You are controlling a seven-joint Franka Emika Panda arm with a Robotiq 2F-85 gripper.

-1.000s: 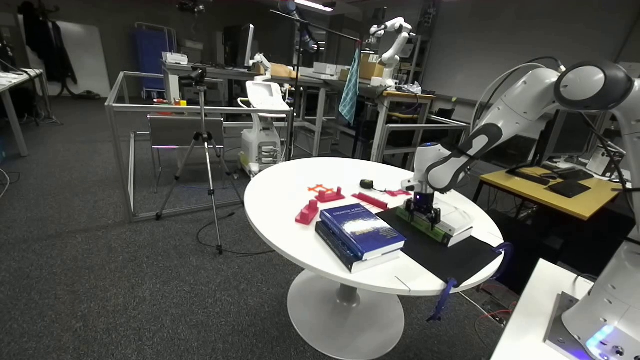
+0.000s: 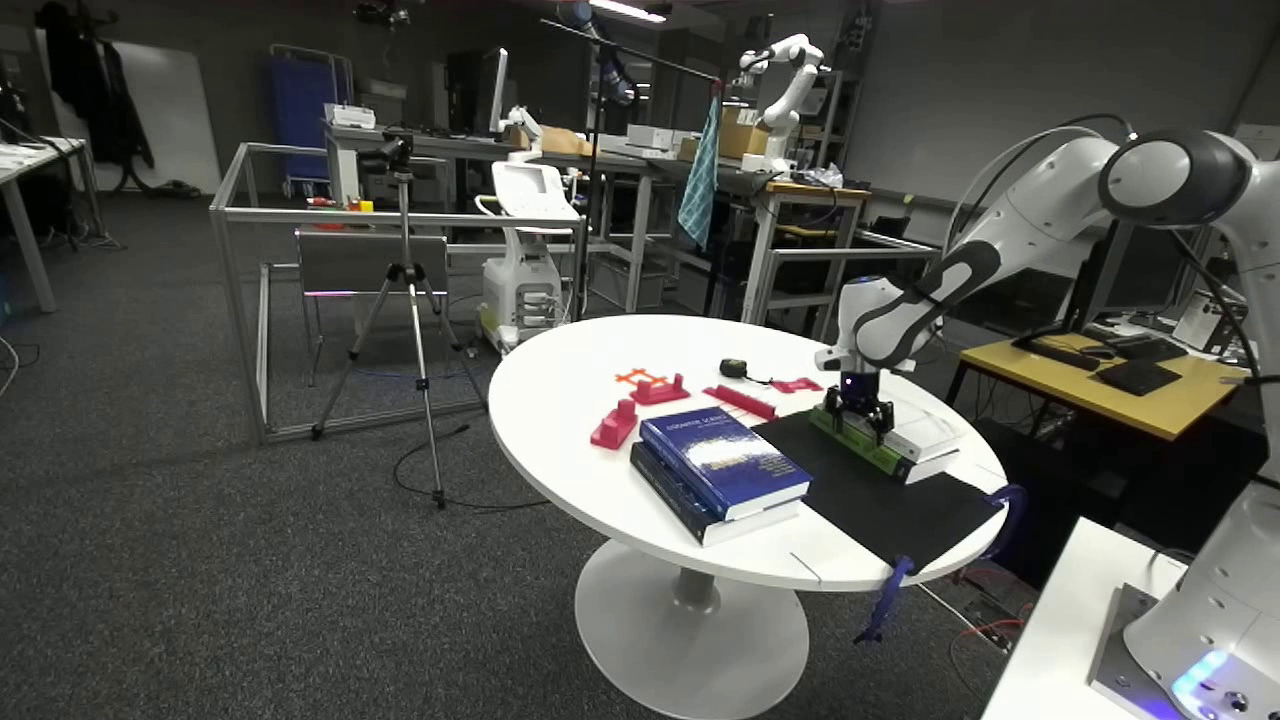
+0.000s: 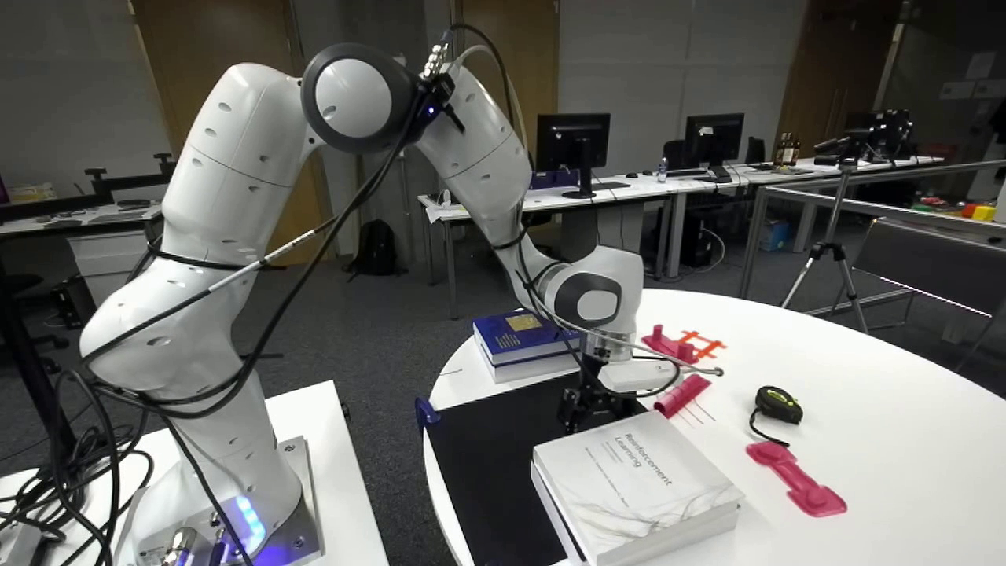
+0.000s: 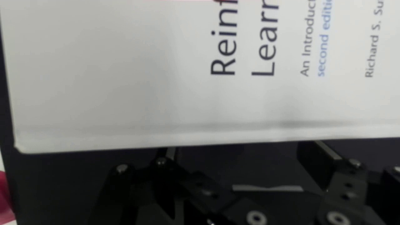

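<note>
A white "Reinforcement Learning" book [image 3: 644, 479] lies flat on top of a green book [image 2: 887, 457], partly over the black mat [image 2: 902, 510]. My gripper [image 2: 860, 422] points down at the long spine side of this stack, very close to it. In the wrist view the open gripper has its two fingers [image 4: 332, 165] spread along the white book's edge, and nothing shows between them. Whether the fingertips touch the green book cannot be made out.
A blue book [image 2: 726, 460] rests on a dark book [image 2: 667, 487] at the table's front left. Pink pieces [image 2: 615, 425], an orange lattice [image 2: 639, 377] and a tape measure [image 3: 779, 404] lie farther back. The mat's front part is bare.
In exterior view 1, my gripper and the two-book stack have both shifted a little to the right. The blue and dark books have stayed where they were.
</note>
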